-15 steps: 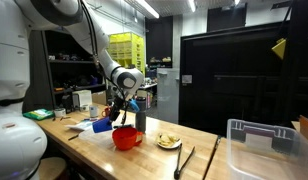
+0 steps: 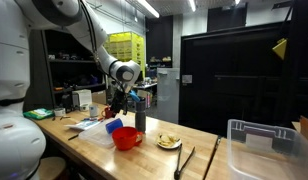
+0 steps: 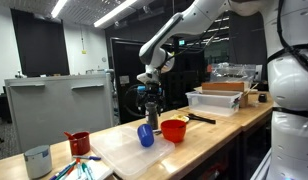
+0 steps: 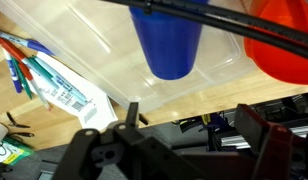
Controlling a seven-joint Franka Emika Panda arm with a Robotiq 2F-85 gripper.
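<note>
In the wrist view my gripper has its two fingers wide apart, with nothing seen between the tips. Ahead of them shows a blue cup (image 4: 172,45), partly crossed by a dark bar. Exterior view 2 puts this blue cup (image 3: 146,135) at the clear tray (image 3: 124,150), below and in front of my gripper (image 3: 150,98). Close to the cup is a red bowl (image 3: 174,130), and in exterior view 1 the red bowl (image 2: 126,140) is nearer the camera than the blue cup (image 2: 114,126). Whether the cup touches the tray I cannot tell.
A dark bottle (image 2: 140,118) stands behind the bowl, with a plate of food (image 2: 168,141) to its right. Pens (image 4: 32,75) and white paper lie left of the tray. A large clear bin (image 2: 264,150) occupies the right.
The blue cup has moved right in exterior view 1, close beside the red bowl, and its slant has changed. The arm has shifted slightly. The bottle and plate stay put.
</note>
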